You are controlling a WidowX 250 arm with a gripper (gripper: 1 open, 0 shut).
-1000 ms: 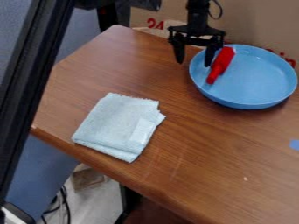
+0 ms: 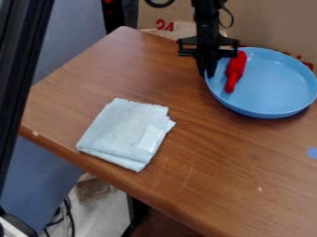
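Observation:
The black gripper (image 2: 209, 67) hangs at the left rim of a blue plate (image 2: 270, 93), its fingers dark and close together, so whether anything is between them is unclear. A red object (image 2: 235, 68), elongated, lies on the plate just right of the fingers. A folded pale cloth (image 2: 125, 133) rests on the wooden table to the lower left.
The wooden table (image 2: 235, 176) is clear around the cloth and in front of the plate. A cardboard panel (image 2: 272, 28) stands behind. A dark frame runs down the left edge of the view, and a small blue patch (image 2: 312, 152) is at the right.
The gripper has moved slightly lower at the plate's left side, and its fingers look closer together than a second ago. The red object has shifted slightly to the right.

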